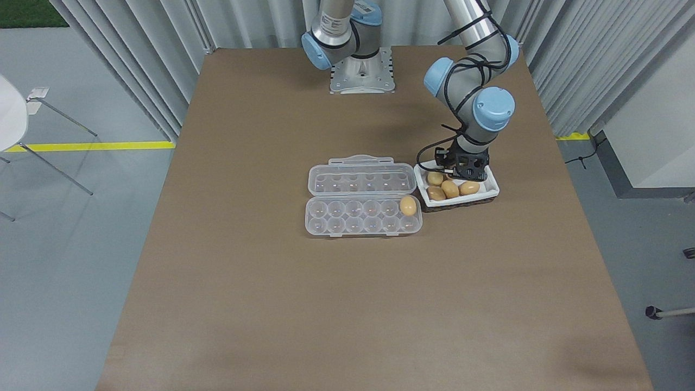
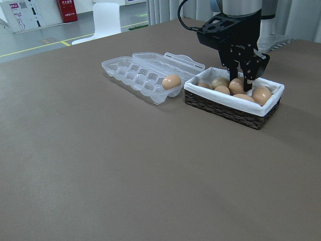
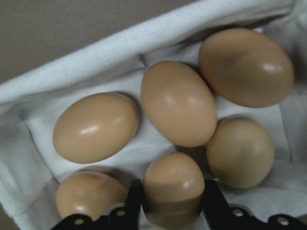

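Observation:
A cloth-lined basket (image 2: 224, 107) holds several brown eggs, among them one (image 3: 177, 103) in the middle of the wrist view. My gripper is down at the basket, shut on an egg (image 3: 173, 179) at the bottom of the wrist view, with a dark finger on each side of it. A clear plastic egg carton (image 1: 345, 218) lies open left of the basket in the front view, with a single egg (image 1: 408, 206) in its right-end cup.
My arm's base (image 1: 361, 81) stands at the back of the table (image 1: 371, 300). The front and left of the table are clear.

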